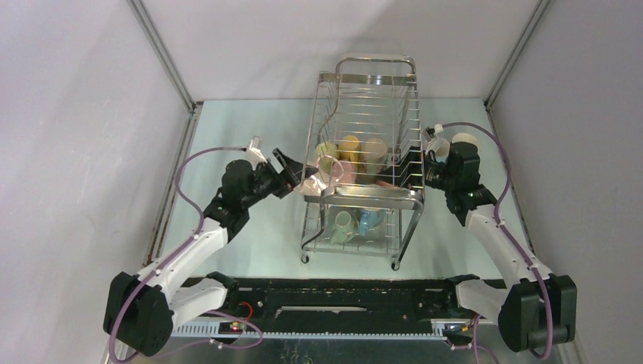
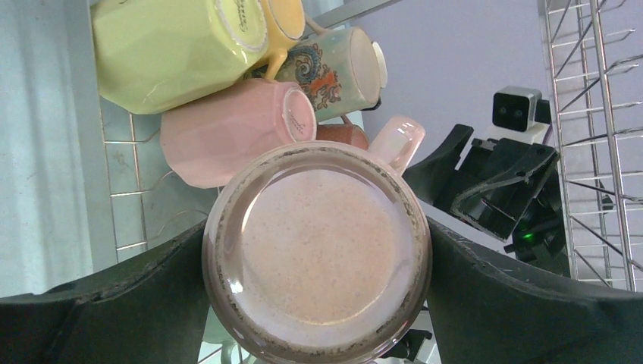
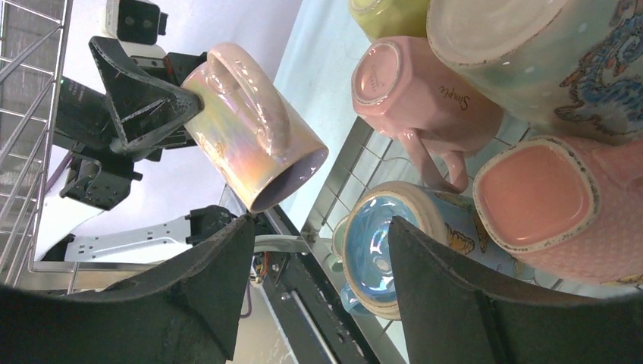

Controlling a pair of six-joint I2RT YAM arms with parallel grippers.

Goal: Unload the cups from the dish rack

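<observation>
A pinkish, pearly cup (image 2: 318,250) fills the space between my left gripper's fingers, its base facing that camera. My left gripper (image 1: 303,171) stands wide open around it at the rack's left side; whether its pads press on the cup cannot be told. In the right wrist view this cup (image 3: 254,129) is tilted, mouth downward, apart from the other cups. My right gripper is open inside the rack, with nothing held. Beyond its fingertips lie a blue-lined cup (image 3: 379,243), a pink cup (image 3: 428,98) and a salmon cup (image 3: 538,201).
The wire dish rack (image 1: 371,199) has two levels. A yellow cup (image 1: 349,146) and a lime cup (image 2: 178,53) lie farther back; a green cup (image 1: 343,225) sits below. A pale cup (image 1: 464,139) stands right of the rack. Table space on the left is clear.
</observation>
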